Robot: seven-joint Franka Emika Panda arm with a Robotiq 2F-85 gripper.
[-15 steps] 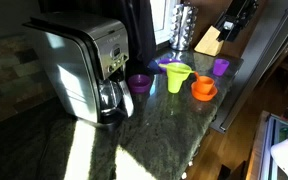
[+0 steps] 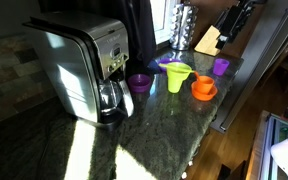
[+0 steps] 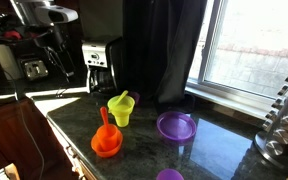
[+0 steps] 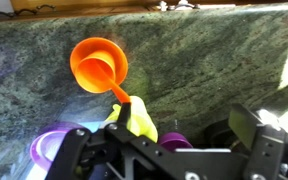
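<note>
My gripper [image 2: 222, 42] hangs above the counter, open and holding nothing; in exterior view 2 its arm comes in at the upper left. Below and apart from it, an orange cup [image 2: 203, 84] stands in an orange saucer or bowl [image 2: 205, 96]. An orange utensil [image 3: 104, 115] leans out of that cup. Beside it is a yellow-green cup [image 3: 123, 117] with a yellow utensil [image 3: 122, 98] in it. The wrist view shows the orange cup [image 4: 98, 65] at upper left, while the gripper's own parts partly hide the yellow cup [image 4: 138, 119].
A coffee maker [image 2: 96, 70] stands against the wall. Around the counter are a purple bowl [image 2: 140, 84], a purple plate [image 3: 177, 126] and a purple cup [image 2: 220, 67]. A spice rack [image 3: 278, 128] stands by the window. The front counter [image 2: 154, 145] is clear.
My gripper has shifted slightly over the counter's far right. The cups, bowl and coffee maker have stayed where they were.
</note>
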